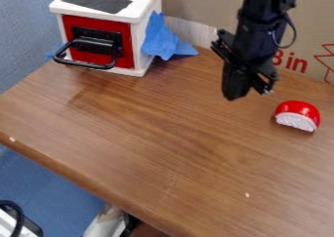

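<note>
My black gripper (245, 83) hangs above the wooden table at the upper middle right, left of a red object with a white bristled or ridged edge (296, 115) that lies on the table. I cannot tell whether the gripper is open or shut. A white toy oven (139, 19) with a red front and black handle stands at the back left.
A blue cloth (162, 41) lies beside the oven. Cardboard (202, 1) stands along the back. The front and middle of the table (144, 153) are clear. The table's left edge borders a blue floor.
</note>
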